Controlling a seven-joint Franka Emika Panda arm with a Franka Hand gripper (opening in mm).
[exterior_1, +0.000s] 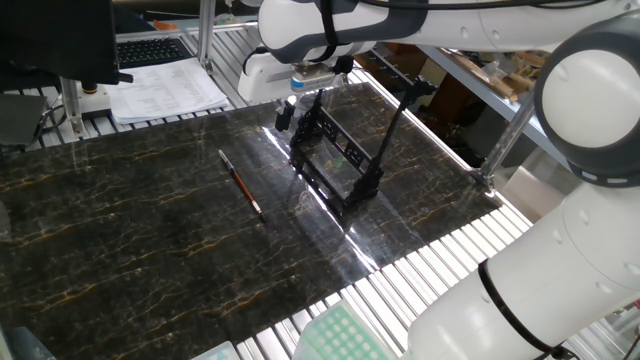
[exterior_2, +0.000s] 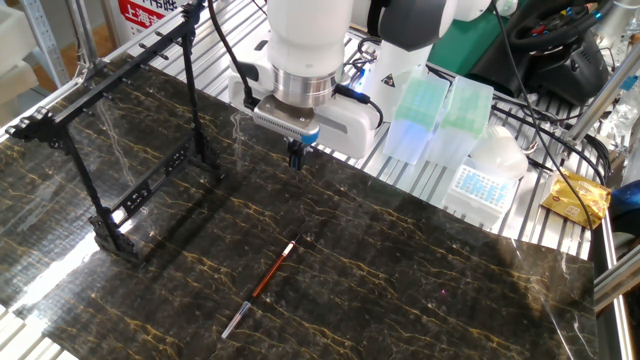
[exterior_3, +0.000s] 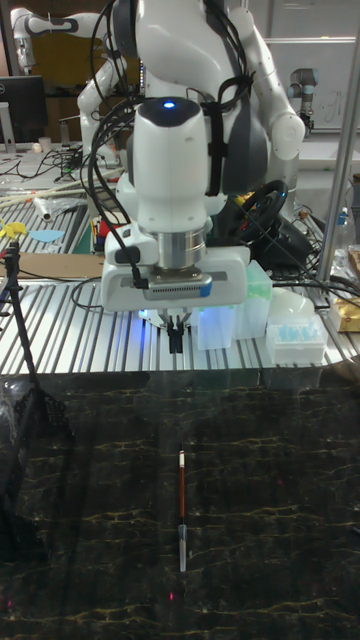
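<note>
A slim brown brush pen (exterior_1: 240, 186) with a clear cap lies flat on the dark marbled board (exterior_1: 130, 240). Exterior view 2 shows the same pen (exterior_2: 268, 278) lying diagonally, its white-banded end towards the arm. My gripper (exterior_3: 176, 337) hangs above the board's far edge in exterior view 3, beyond that banded end and apart from the pen (exterior_3: 182, 491). Its black fingers point down and sit close together, with nothing visible between them. From the side, my gripper (exterior_2: 296, 154) is clear of everything.
A black upright frame (exterior_1: 368, 184) stands on the board to one side of the pen. Behind the board are translucent boxes (exterior_2: 418, 118), a white tip rack (exterior_2: 480, 190) and a gold packet (exterior_2: 577, 199). Board space around the pen is clear.
</note>
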